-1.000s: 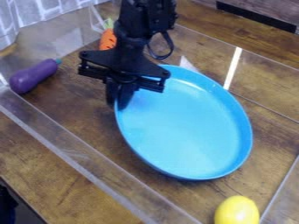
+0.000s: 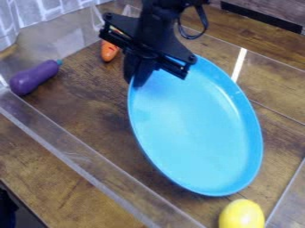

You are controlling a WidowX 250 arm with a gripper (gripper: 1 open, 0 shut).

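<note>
My black gripper (image 2: 141, 69) reaches in from the top and sits at the upper-left rim of a large blue oval plate (image 2: 195, 134). Its fingertips are down at that rim, and whether anything is between them is hidden. The plate is tilted, its rim at the gripper raised off the wooden surface, filling the middle and right of the view.
A purple eggplant (image 2: 34, 77) lies at the left, an orange carrot (image 2: 110, 48) behind the gripper, and a yellow lemon (image 2: 241, 215) at the front right. Clear plastic edges run along the left and front. Bare wood (image 2: 84, 120) lies left of the plate.
Over the last second the gripper moved to the right and slightly up. The plate shifted with it, now sitting further right and lower in view at its front end.
</note>
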